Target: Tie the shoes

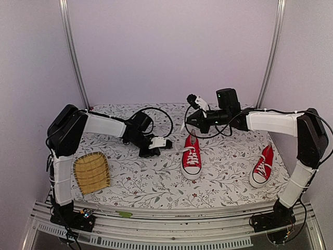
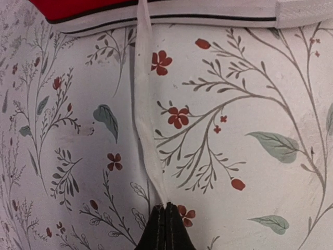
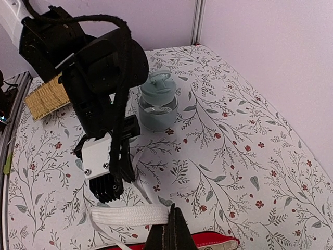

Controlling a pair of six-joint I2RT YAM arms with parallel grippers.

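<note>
The middle red shoe (image 1: 191,161) stands on the table, laces across its front; a second red shoe (image 1: 261,167) is at the right. My right gripper is shut on a white lace (image 3: 130,214), raised above the middle shoe's heel end, with the lace's loose part drooping left. In the left wrist view, another white lace length (image 2: 143,94) runs straight from the shoe's side down to my left gripper. That gripper is low over the table, left of the shoe, its fingers together on the lace near its end.
A woven basket (image 1: 91,173) sits at the front left. Behind the left arm in the right wrist view stands a pale blue-grey lidded jar (image 3: 158,107). The patterned table is clear between the two shoes and in front of the left gripper.
</note>
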